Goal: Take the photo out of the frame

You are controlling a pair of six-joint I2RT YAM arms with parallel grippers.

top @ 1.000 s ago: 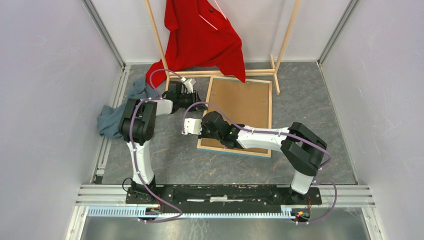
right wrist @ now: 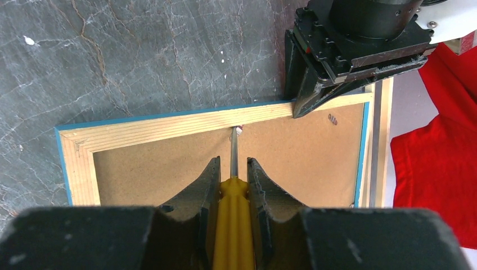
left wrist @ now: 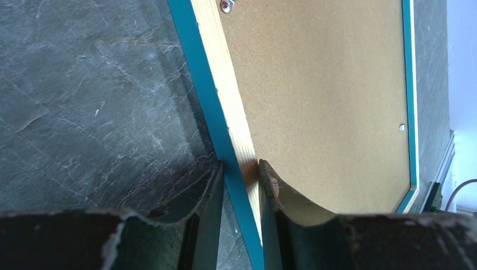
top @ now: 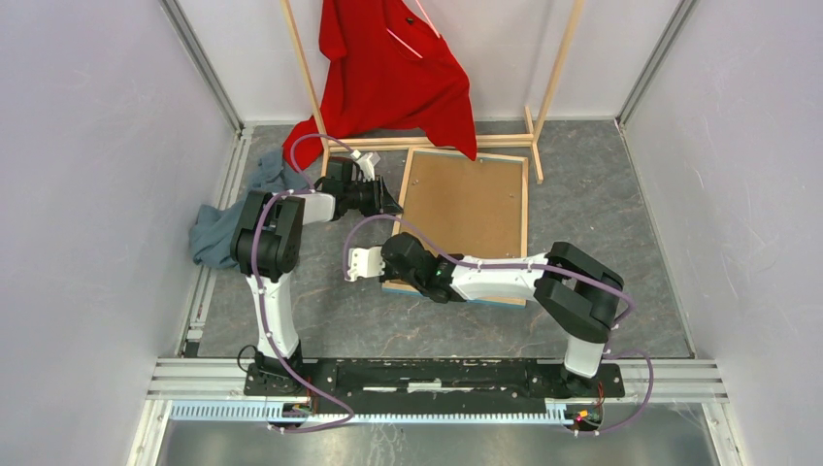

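The photo frame [top: 466, 194] lies back side up, with a brown backing board [left wrist: 320, 101], a blue-edged wooden rim [right wrist: 163, 125] and small metal clips. In the left wrist view, my left gripper straddles the rim's strip, a finger on each side. My right gripper is shut on a yellow-handled screwdriver [right wrist: 233, 225], its thin shaft reaching to a metal clip [right wrist: 239, 130] at the rim's inner edge. The left gripper also shows on that rim in the right wrist view.
A red garment [top: 388, 68] hangs on a wooden rack [top: 553, 68] behind the frame. A blue-grey cloth [top: 213, 233] lies at the left. Bare grey floor [top: 592, 194] is free to the right and front.
My right gripper and arm have moved a little leftward and toward the front edge in the top view. The left arm looks unchanged.
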